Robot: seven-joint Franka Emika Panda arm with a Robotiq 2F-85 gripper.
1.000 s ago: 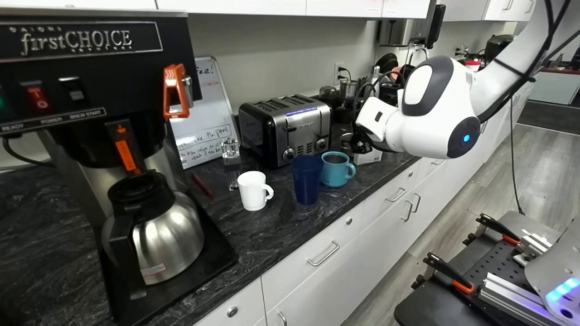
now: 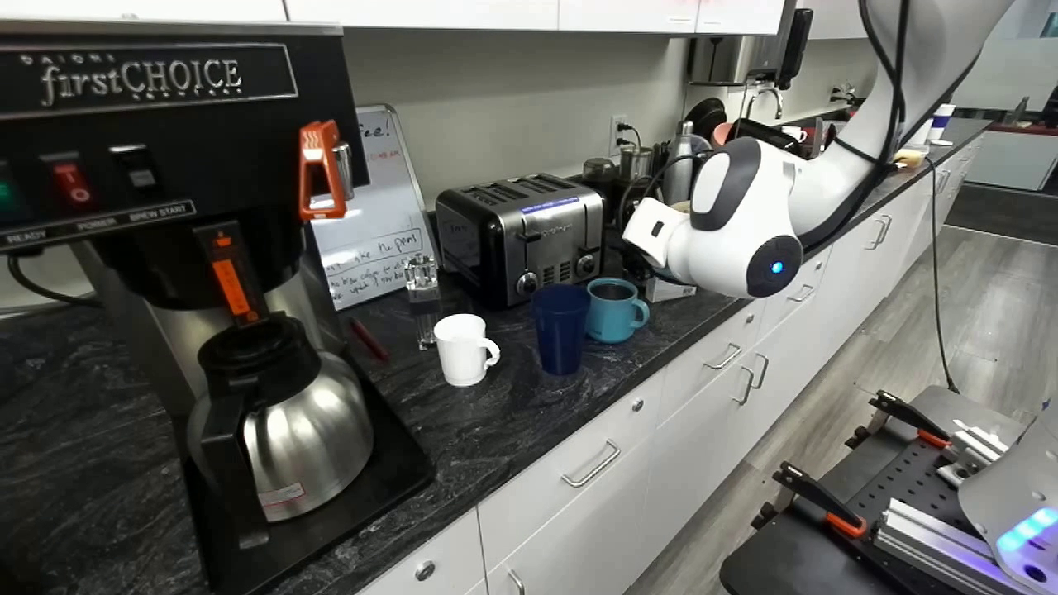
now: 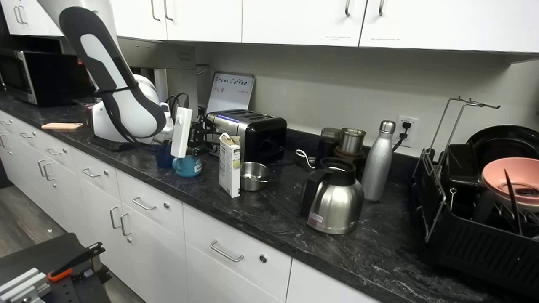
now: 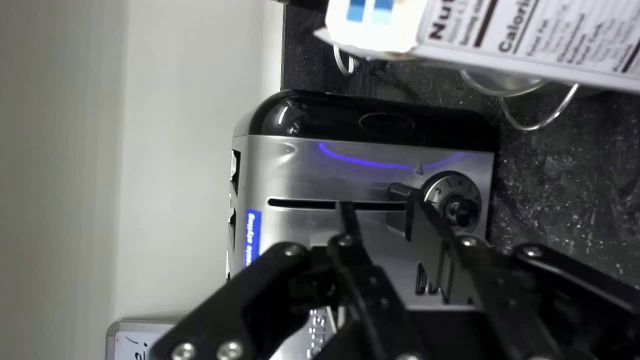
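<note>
A silver and black toaster (image 2: 521, 238) stands against the wall, its slots facing up. In the wrist view the control face of the toaster (image 4: 360, 174) fills the middle, with a lever slot, a black lever (image 4: 403, 192) and a dial (image 4: 453, 201). My gripper points at this face, partly open, and bare metal shows between its fingers. The right finger (image 4: 441, 240) overlaps the view beside the lever; whether it touches cannot be told. From the side, the gripper (image 3: 204, 132) is right by the toaster (image 3: 257, 134), above the teal mug (image 3: 187, 166).
Close to the gripper stands an opened white carton (image 3: 230, 166), with a metal pot (image 3: 254, 176) behind it. A dark blue cup (image 2: 560, 332) and a white mug (image 2: 463, 349) sit before the toaster. The coffee maker's carafe (image 2: 307, 436) is farther left. Cabinets (image 3: 303, 22) hang overhead.
The arm's wrist has moved left in exterior view 1, closer to the toaster, and has turned a little. The toaster, cups and mugs stay where they were.
</note>
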